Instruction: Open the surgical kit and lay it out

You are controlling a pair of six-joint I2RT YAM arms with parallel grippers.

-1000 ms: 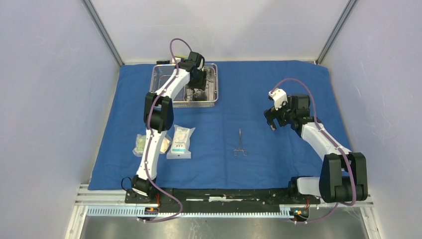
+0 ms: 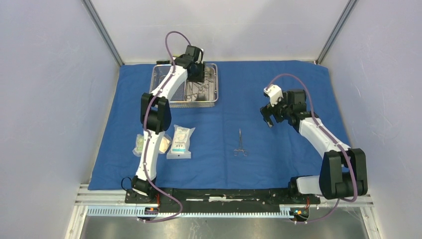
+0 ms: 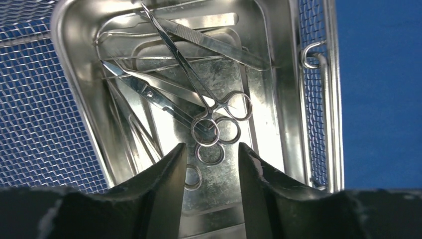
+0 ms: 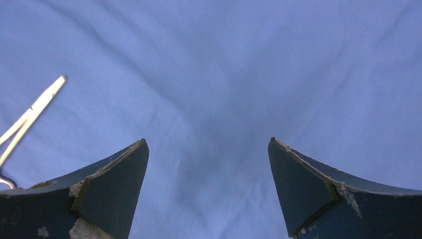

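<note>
Inside a mesh basket (image 2: 184, 104) at the back left, a steel tray (image 3: 278, 109) holds several tweezers and ring-handled instruments. My left gripper hangs over the tray, fingers apart and nothing between them. Just past its fingertips are the ring handles of a forceps (image 3: 199, 94), which lies across other instruments. One lone forceps (image 2: 240, 145) rests on the blue cloth, front centre; its end (image 4: 32, 114) shows at the left of the right wrist view. Over bare cloth on the right, my right gripper stands wide open and empty.
A white package (image 2: 180, 142) lies front left, with clear packs (image 2: 140, 144) beside it, partly under the left arm. Blue cloth (image 2: 263, 169) is otherwise free across the middle and right. The basket's mesh wall and handle (image 3: 324, 114) border the tray.
My left gripper has drawn back and risen slightly above the tray; its fingers stand further apart than before. The right arm has moved a little left and toward the back.
</note>
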